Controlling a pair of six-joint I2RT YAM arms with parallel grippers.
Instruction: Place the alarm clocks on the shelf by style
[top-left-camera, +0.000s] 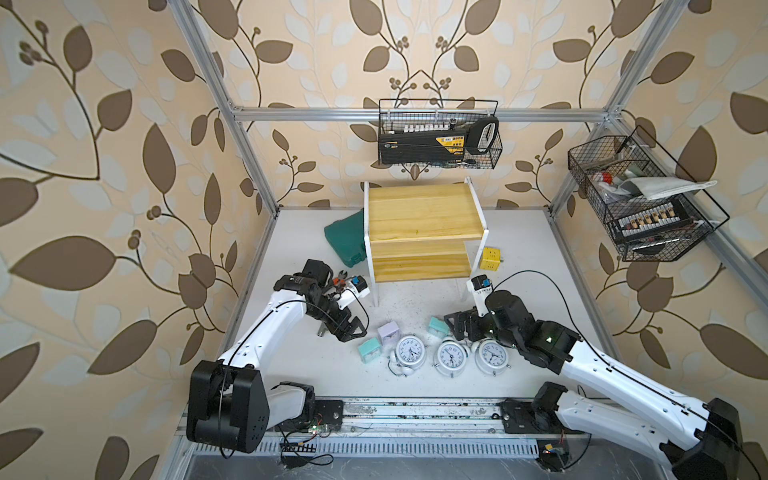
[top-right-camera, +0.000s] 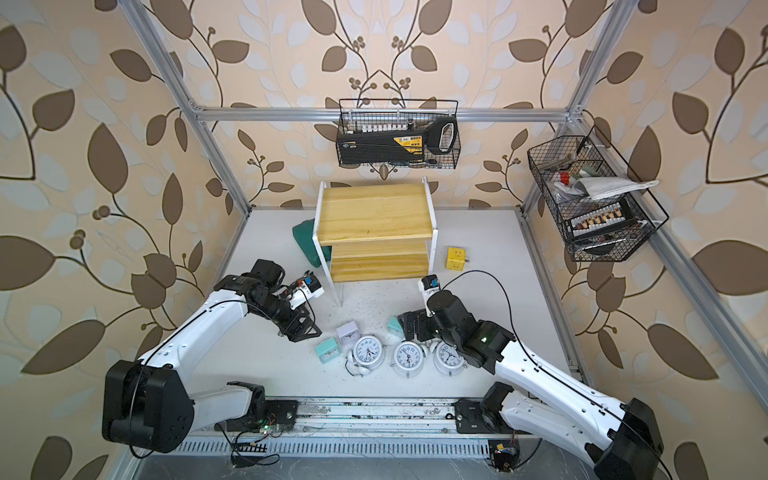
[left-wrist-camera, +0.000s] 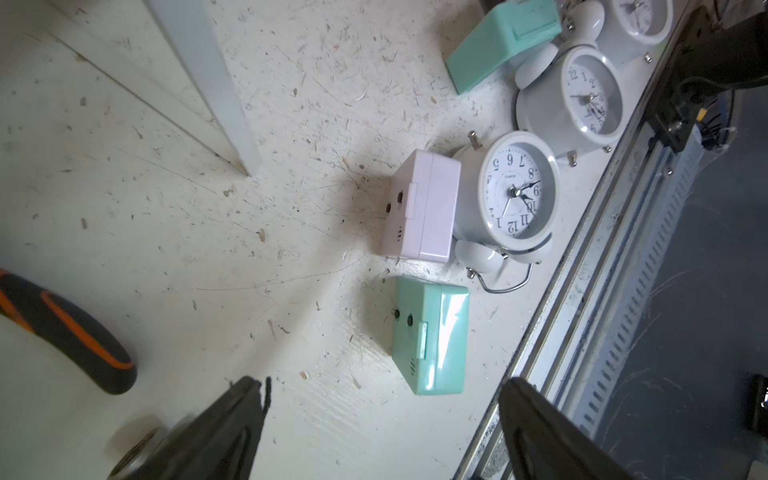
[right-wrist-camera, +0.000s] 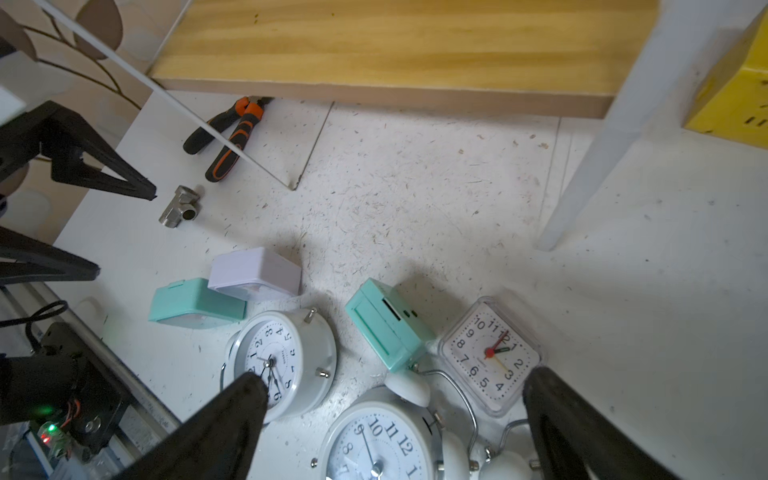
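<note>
The two-tier wooden shelf (top-left-camera: 424, 212) stands at the table's back. In front lie white twin-bell clocks (left-wrist-camera: 516, 192), a square clock (right-wrist-camera: 489, 352), a lilac clock (left-wrist-camera: 420, 204) and mint clocks (left-wrist-camera: 432, 336) (right-wrist-camera: 388, 324). My left gripper hangs open above the table left of the clocks, facing the near mint and lilac ones, nothing between its fingers. My right gripper is open over the right-hand clocks, above the square and mint ones, with empty space between its fingers.
Pliers (right-wrist-camera: 232, 144) and a metal fitting (right-wrist-camera: 180, 206) lie on the left. A green cloth (top-left-camera: 344, 236) is left of the shelf, a yellow box (top-left-camera: 491, 258) right of it. Wire baskets hang on the back and right walls.
</note>
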